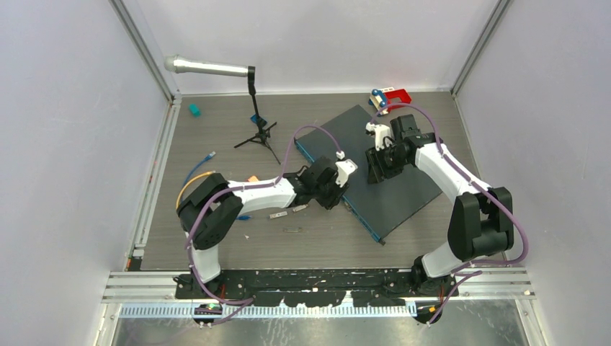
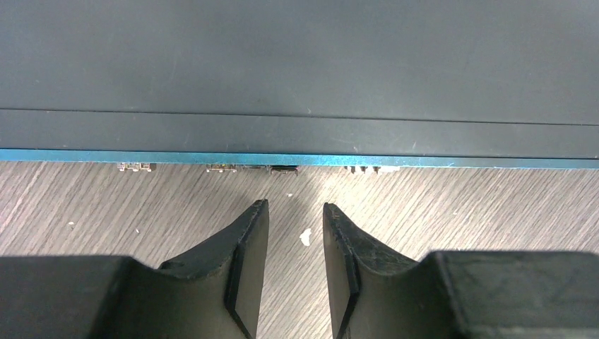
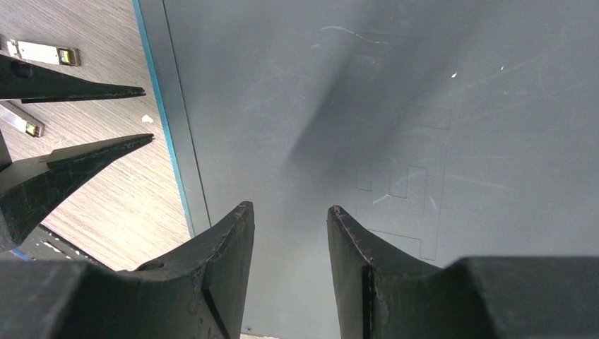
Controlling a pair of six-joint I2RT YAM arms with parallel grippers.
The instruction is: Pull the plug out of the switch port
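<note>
The dark switch (image 1: 393,209) lies diagonally on the table, its blue-edged port side facing left. In the left wrist view small metal pieces (image 2: 284,170) protrude beneath the blue edge (image 2: 459,162); whether one is a plug is unclear. My left gripper is open just outside that edge, empty between its fingertips. My right gripper stands open above the switch's top, with nothing between its fingers; the left gripper's fingers (image 3: 95,92) show at the left of that view.
Loose metal modules (image 3: 39,51) lie left of the switch. Blue and yellow cables (image 1: 189,184) are at the far left. A tripod stand (image 1: 261,133) and a red box (image 1: 400,96) stand at the back. The front table area is fairly clear.
</note>
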